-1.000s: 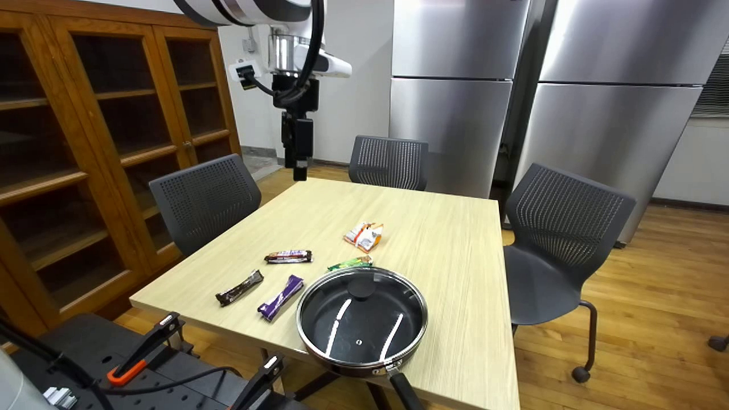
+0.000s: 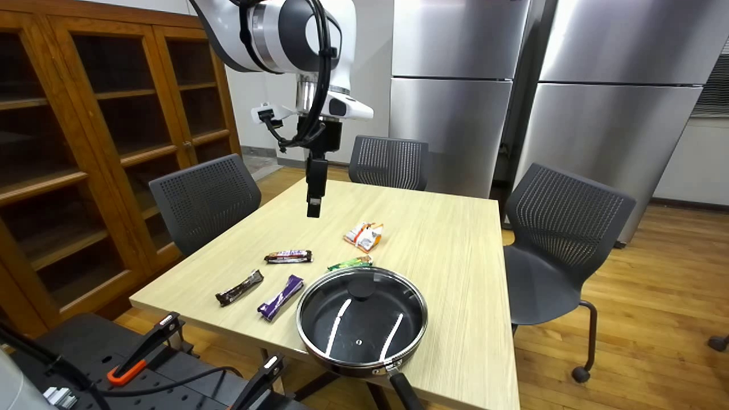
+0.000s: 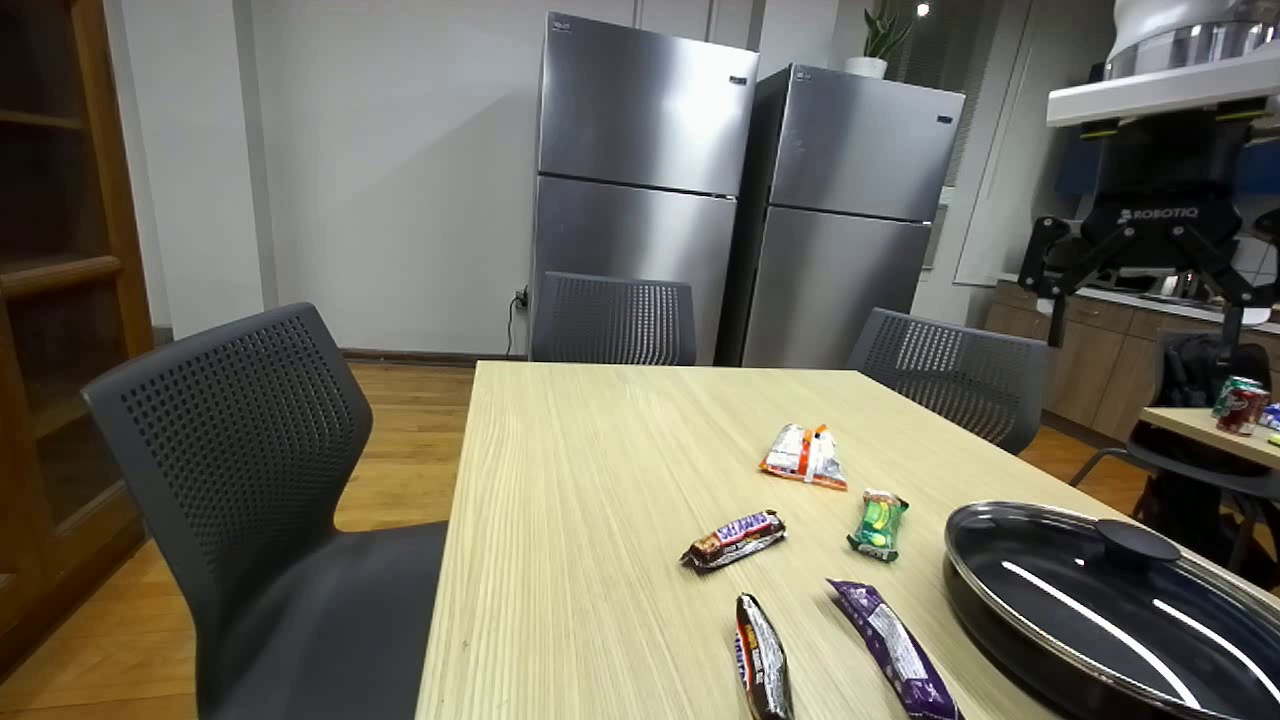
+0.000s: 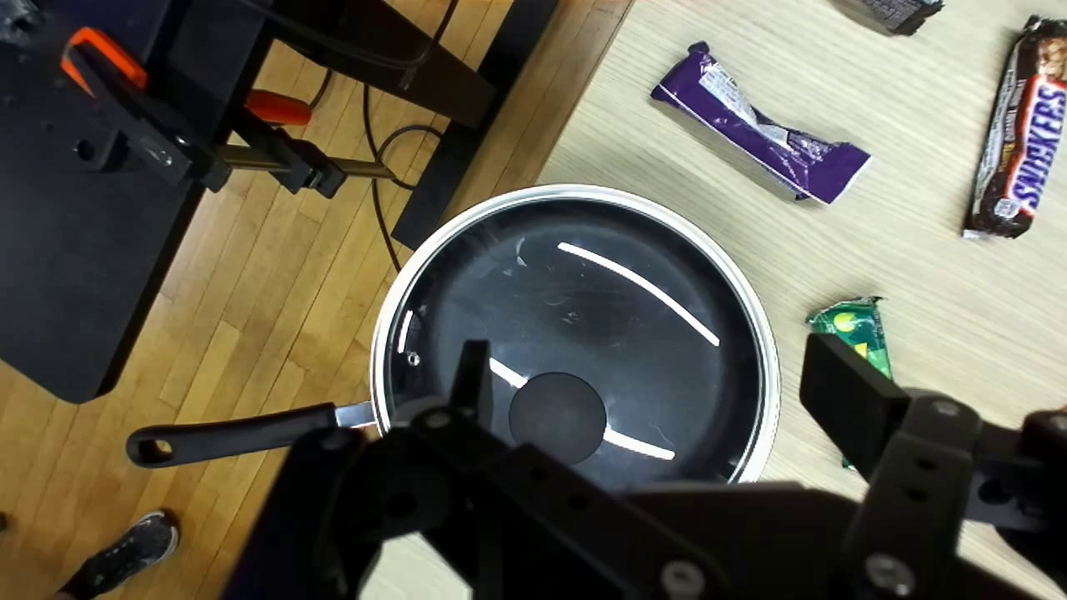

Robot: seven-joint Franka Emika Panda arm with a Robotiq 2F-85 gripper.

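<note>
My gripper is open and empty, its two black fingers wide apart above the table. In the wrist view the lidded black pan (image 4: 620,290) shows below and between the fingers, its round lid knob (image 4: 557,417) nearer the left one. The right finger covers part of a green wrapper (image 4: 858,328). A purple bar (image 3: 894,648), a Snickers (image 3: 734,539), a dark bar (image 3: 761,658) and a white-and-orange packet (image 3: 806,456) lie apart on the table. In exterior view 1 the gripper (image 2: 314,213) hangs well above the tabletop.
The pan's handle (image 2: 404,389) juts past the edge of the pale table (image 2: 451,225). Chairs stand around it, among them one at the right (image 2: 557,253). A black side platform with clamps (image 2: 147,348) sits near the front left. The far half of the tabletop is clear.
The arm and gripper have come lower and shifted to the right in exterior view 1. The pan and the snacks lie where they were.
</note>
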